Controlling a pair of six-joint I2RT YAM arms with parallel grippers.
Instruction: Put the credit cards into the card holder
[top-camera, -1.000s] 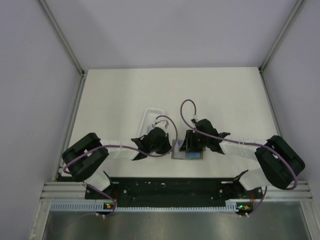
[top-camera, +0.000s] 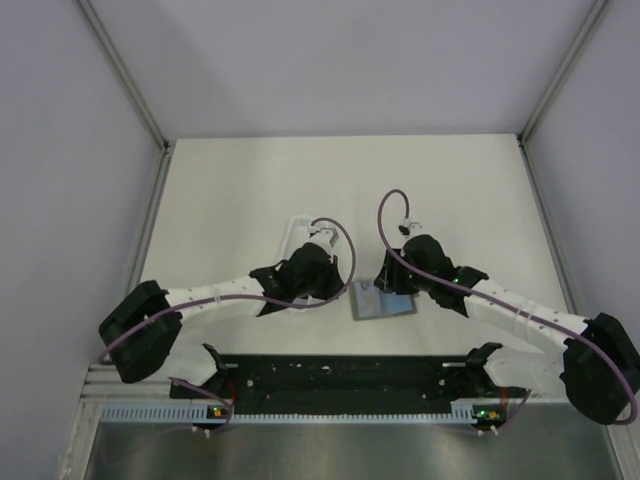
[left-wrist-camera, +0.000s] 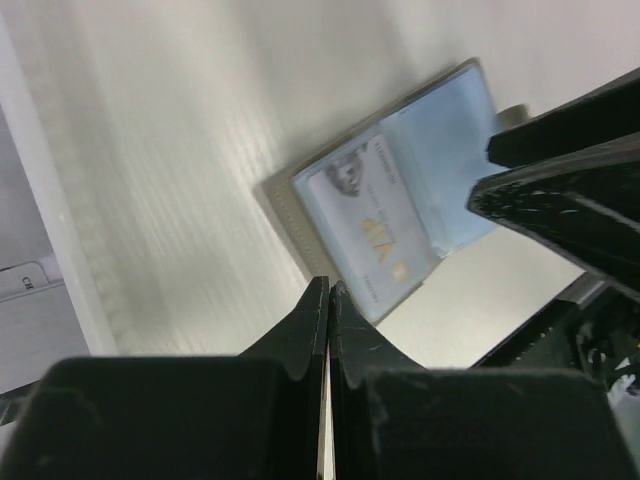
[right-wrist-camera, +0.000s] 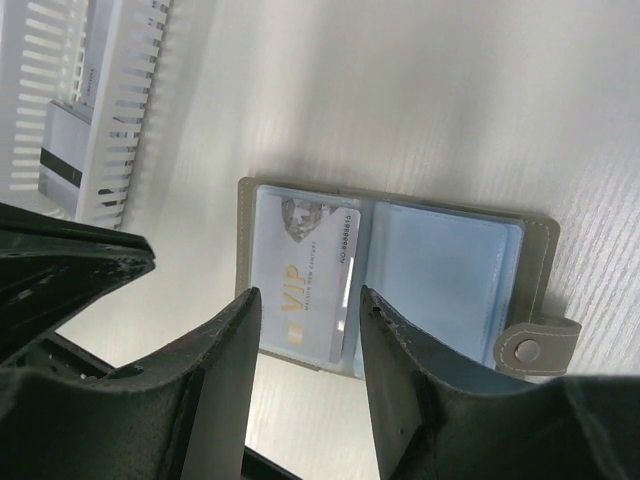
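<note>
The card holder (right-wrist-camera: 435, 275) lies open on the table, with a VIP card (right-wrist-camera: 300, 270) in its left pocket and the right pocket showing plain pale blue. My right gripper is over the holder, fingers parted with nothing between them. My left gripper is shut with nothing visible between its fingers, left of the holder and beside the basket. In the white basket (right-wrist-camera: 105, 180) at the left lie more cards (right-wrist-camera: 65, 150).
The white table (top-camera: 450, 170) is clear behind and around the holder. The two arms work close together, the right gripper's dark body showing in the left wrist view.
My right gripper has lifted and moved right. My left arm has shifted slightly too. The holder appears moved a little to the right.
</note>
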